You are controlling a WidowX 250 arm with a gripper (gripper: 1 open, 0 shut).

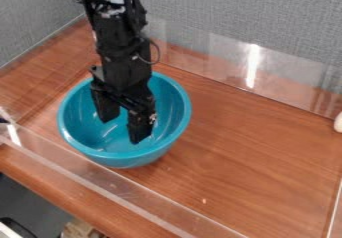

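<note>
A turquoise plastic bowl (163, 142) sits on the wooden surface toward the left. My black gripper (123, 120) reaches down from the top into the bowl, its two fingers apart inside it, open. Whether anything lies under the fingers in the bowl is hidden.
The wooden surface (254, 162) is clear to the right of the bowl. A clear plastic barrier runs along the back and the front left edge, before grey padded walls. A white object (338, 122) shows at the far right edge.
</note>
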